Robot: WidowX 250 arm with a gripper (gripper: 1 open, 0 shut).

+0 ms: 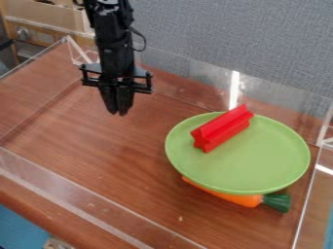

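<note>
My black gripper [117, 105] hangs above the back left of the wooden surface, fingers pointing down and close together, with nothing visible between them. To the right, a round green plate [247, 170] carries a red ridged block [224, 127]. An orange carrot [239, 198] with a green top pokes out from under the plate's near edge, partly hidden by it.
The wooden surface [78, 156] is bare in the middle and left, bordered by low clear walls. A grey wall rises behind, and a wooden crate [33, 15] stands at the upper left.
</note>
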